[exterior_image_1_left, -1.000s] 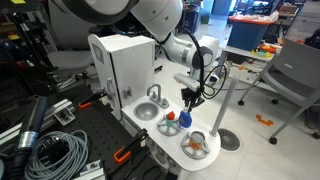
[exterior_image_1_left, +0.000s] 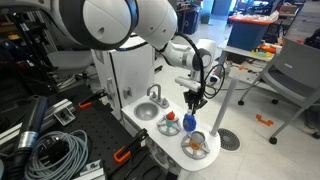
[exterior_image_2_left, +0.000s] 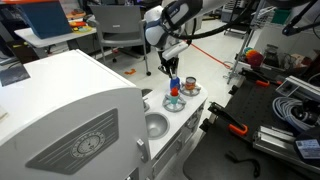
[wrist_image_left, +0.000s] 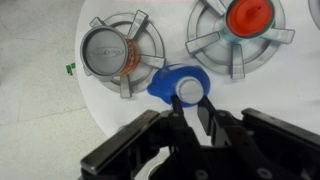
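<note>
My gripper is shut on the pale round top of a blue object (wrist_image_left: 173, 82); the top shows between its fingertips. In exterior view 1 the blue object (exterior_image_1_left: 189, 123) hangs or stands below the dark gripper (exterior_image_1_left: 192, 110), near the two burners. Whether its bottom touches the white counter cannot be told. From the other side, the blue object (exterior_image_2_left: 174, 85) appears just behind a red item. A metal pot (wrist_image_left: 105, 50) with something orange-brown at its side stands on one grey burner. A red round item (wrist_image_left: 249, 16) sits in a turquoise cup on the other burner.
The sink with its faucet (exterior_image_1_left: 155, 93) lies at the counter's far left. Bare white counter (exterior_image_1_left: 203, 160) shows beside the pot's burner. A black workbench edge with orange clamps (exterior_image_1_left: 122, 155) runs along the near side.
The blue object and my gripper have shifted a little to the right and lower in exterior view 1, closer to the pot's burner. The pot and red item look unmoved.
</note>
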